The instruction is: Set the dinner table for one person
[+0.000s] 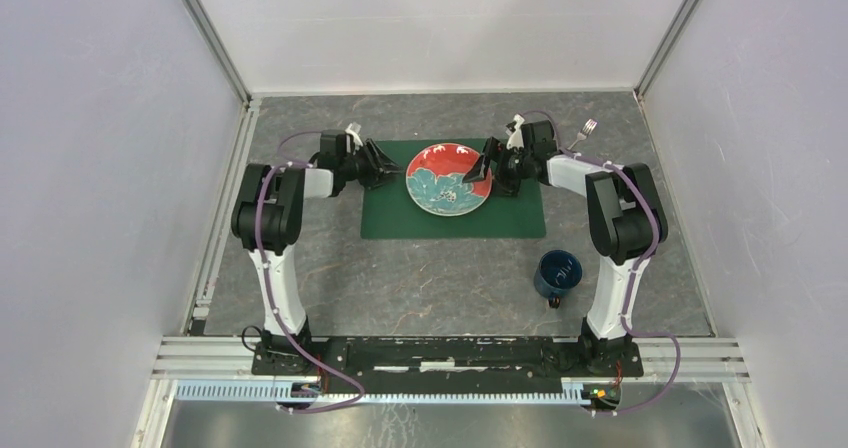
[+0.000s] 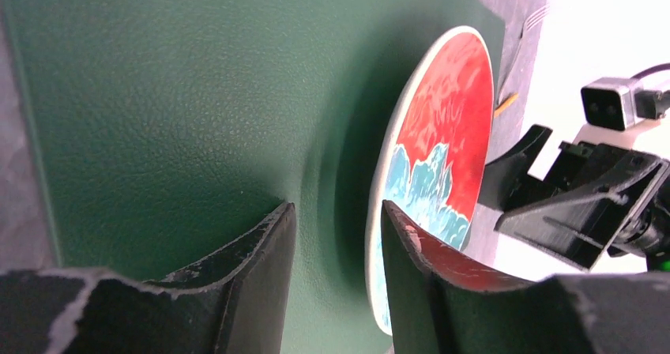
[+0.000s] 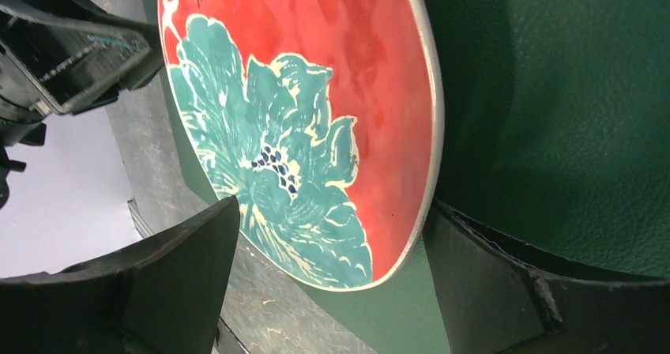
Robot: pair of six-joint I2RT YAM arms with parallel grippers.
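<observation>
A red plate with a teal flower [image 1: 447, 190] lies on the green placemat [image 1: 400, 226], whose edges run nearly square to the table. My left gripper [image 1: 396, 171] is open at the plate's left side, low over the mat; in the left wrist view one fingertip overlaps the rim, and contact is unclear. Across the plate, my right gripper [image 1: 480, 170] stands open, its fingers astride the plate's right rim in the right wrist view, one close against the edge. A dark blue mug [image 1: 557, 272] stands front right. Partly behind the right arm lies a silver fork [image 1: 587, 129].
White walls enclose the grey stone-look table [image 1: 420, 293] at the back and sides. Free room lies in front of the mat, left of the mug. The right arm passes close to the fork.
</observation>
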